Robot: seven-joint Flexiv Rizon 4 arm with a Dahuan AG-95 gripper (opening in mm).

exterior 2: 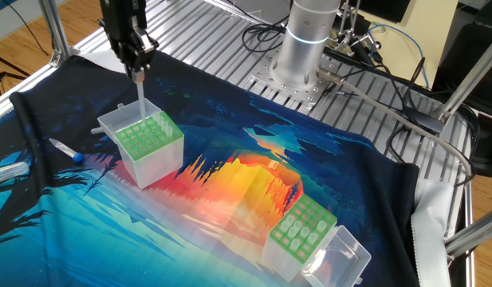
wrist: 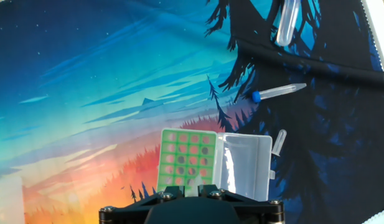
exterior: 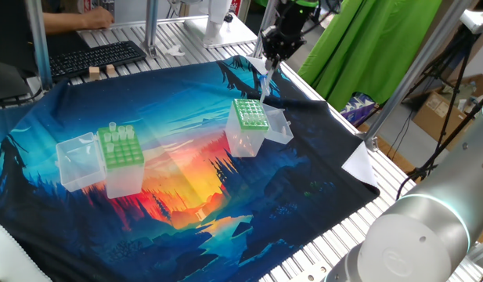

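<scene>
My gripper (exterior 2: 139,73) is shut on a long translucent pipette tip (exterior 2: 141,100), which hangs point down. In exterior view 2 the tip's lower end appears just behind the far edge of a green-topped tip rack (exterior 2: 148,142); whether it touches anything cannot be told. That same rack (exterior: 250,115) has some clear tips along one side and many empty holes. A second green-topped rack (exterior: 121,147) stands apart, with several tips sticking up from it. In the wrist view the gripper overlaps the near edge of the first rack's grid (wrist: 187,155).
Each rack has an open clear lid, one (wrist: 244,165) beside the first rack and another (exterior: 81,161) beside the second. A blue-capped tube (wrist: 279,92) and a larger clear tube (wrist: 287,23) lie on the patterned cloth (exterior: 194,235). Between the racks the cloth is free.
</scene>
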